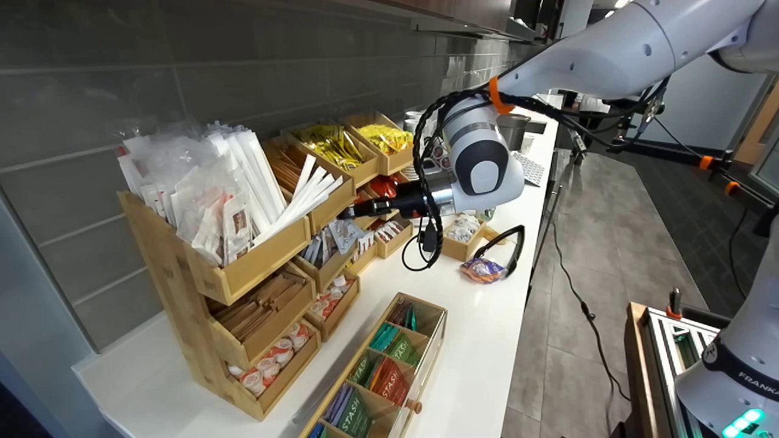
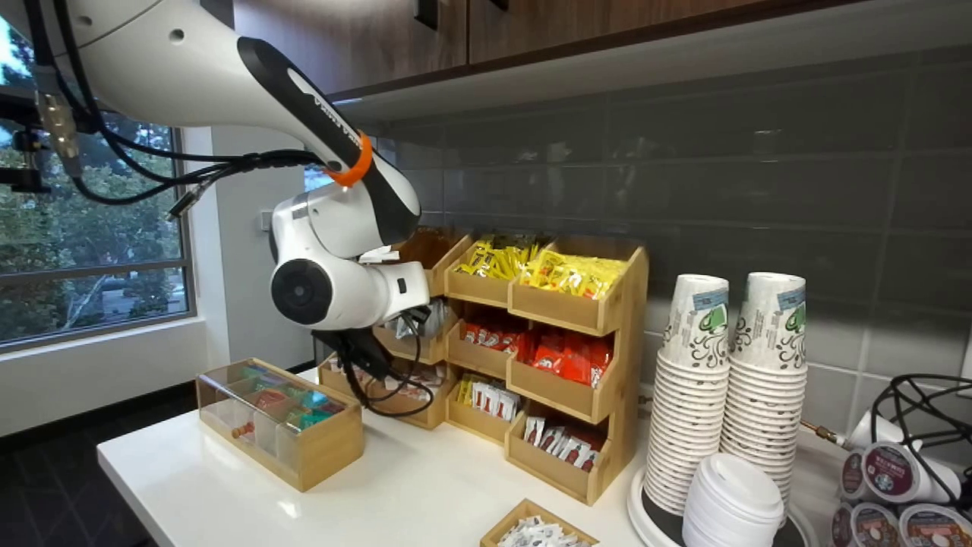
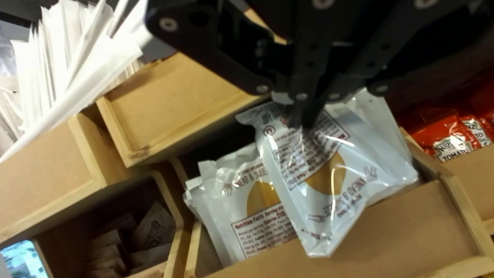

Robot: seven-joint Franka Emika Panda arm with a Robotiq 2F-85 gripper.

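Note:
A silver-white "knead & squeeze" packet (image 3: 338, 180) hangs by its upper end from my gripper, whose fingers are shut on that thin edge. Its lower corner droops over the front wall of a wooden bin (image 3: 393, 227). Beside it, a similar packet (image 3: 259, 204) leans inside the same bin. Exterior view 1 shows the gripper (image 1: 346, 214) at this middle-tier bin of the rack, with the silver packet (image 1: 344, 235) just below the fingertips. In exterior view 2 the arm hides the fingertips.
White paper-wrapped sticks (image 1: 310, 193) jut from an upper bin close to the gripper. Red ketchup packets (image 3: 447, 139) fill the neighbouring bin. A tea box (image 1: 387, 365) stands on the counter before the rack. The counter (image 1: 475, 328) to its right is mostly bare.

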